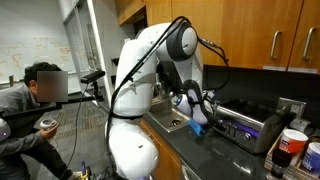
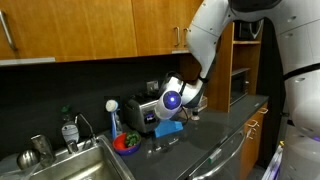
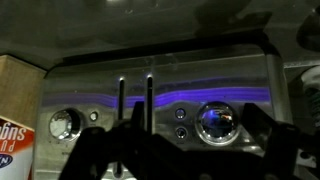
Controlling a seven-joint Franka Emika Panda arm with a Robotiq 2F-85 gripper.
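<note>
A silver toaster with knobs and slim vertical levers fills the middle of the wrist view. The dark gripper is open in front of this face, one black finger overlapping the panel beside the levers and the other near the right knob. Nothing shows between the fingers; whether they touch the toaster I cannot tell. Exterior view 1 has the toaster against the back wall, to the right of the arm's lower end. In exterior view 2, the arm partly hides the toaster.
A sink lies left of the arm in exterior view 2, with a colourful bowl beside it. Cups and cans stand right of the toaster in exterior view 1. The dark counter in front is mostly clear.
</note>
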